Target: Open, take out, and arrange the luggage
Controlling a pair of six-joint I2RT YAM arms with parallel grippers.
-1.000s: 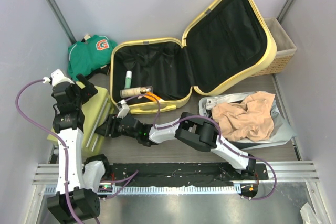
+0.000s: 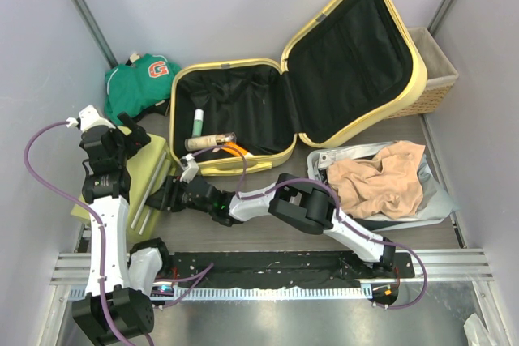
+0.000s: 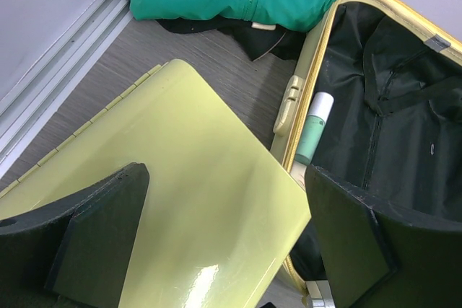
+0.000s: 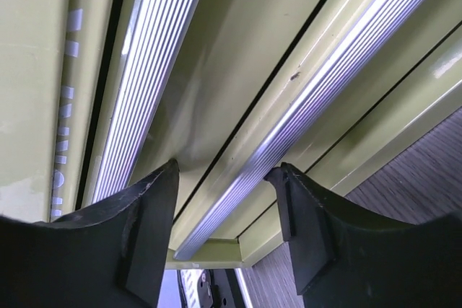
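An open yellow suitcase [image 2: 235, 103] lies at the back centre, its black-lined lid swung out to the right. In it are a pale green bottle [image 2: 198, 122], a cream-coloured tube [image 2: 209, 142] and something orange [image 2: 237, 150]. At the left stands a yellow-green drawer cabinet [image 3: 195, 149] with silver strips [image 4: 267, 142] across its front. My left gripper is spread wide above the cabinet top, nothing visibly gripped. Against the drawer fronts, my right gripper has its fingers apart; one fingertip overlaps a strip. Whether it touches the strip cannot be told.
Behind the cabinet lies a green garment [image 2: 142, 83]. A grey bin [image 2: 438, 196] holding peach cloth [image 2: 377, 182] stands at the right, and a wicker basket [image 2: 434, 101] sits behind the lid. Bare floor [image 2: 223, 237] shows in front of the suitcase.
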